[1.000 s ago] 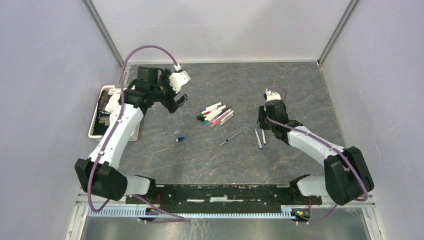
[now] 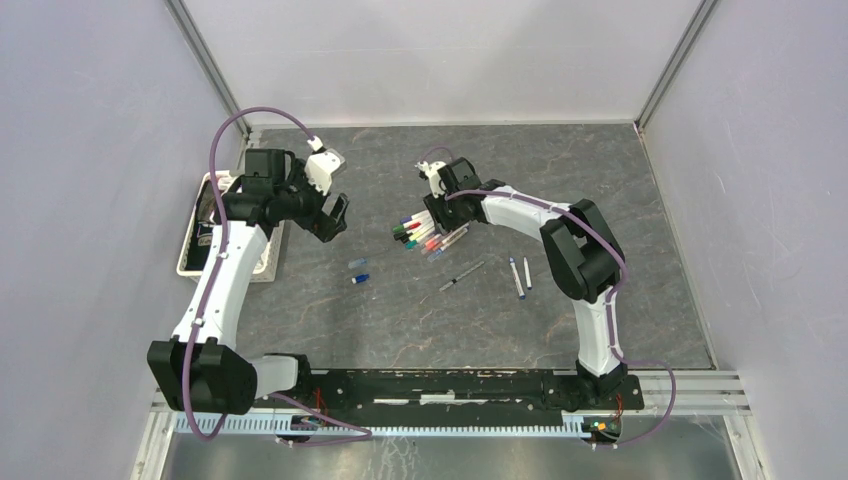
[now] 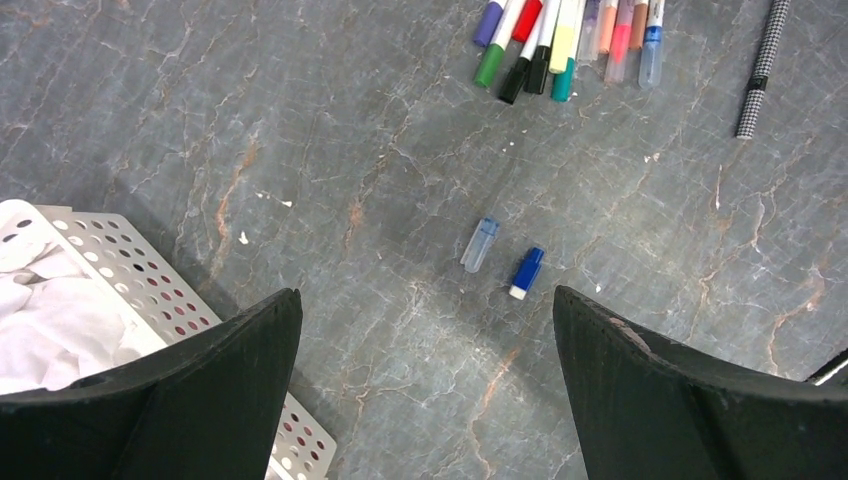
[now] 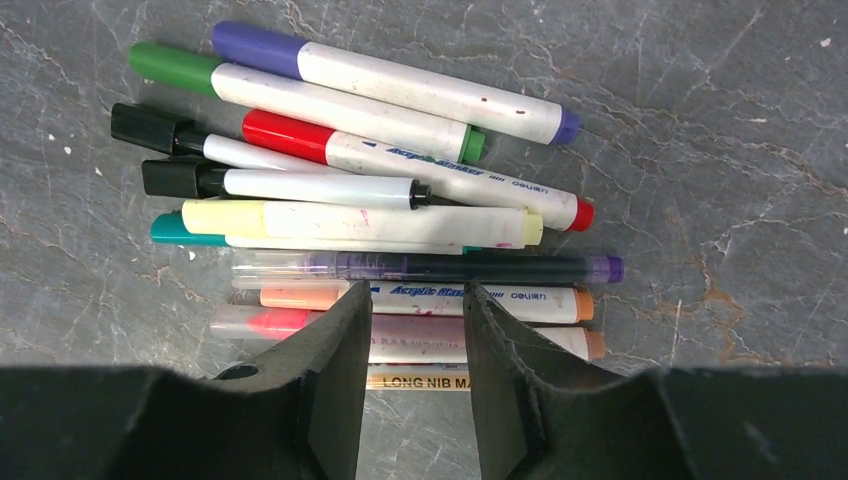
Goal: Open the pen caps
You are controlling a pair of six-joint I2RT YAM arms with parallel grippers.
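Observation:
A row of capped pens lies side by side mid-table. In the right wrist view it includes a purple marker, a red marker and a transparent-capped purple pen. My right gripper hovers over the lower pens, open, holding nothing; its fingers hide parts of the orange, pink and long-nib pens. My left gripper is open and empty above the table's left side. Beyond its fingertips two loose caps lie on the table, a clear one and a blue one.
A white basket with white cloth stands on the left, under the left arm. Two slim pens lie right of centre, and a dark patterned pen lies between them and the row. The back right of the table is clear.
From beside the two slim pens, my right gripper has moved left to the pen row. My left gripper shifted left and slightly to the near side.

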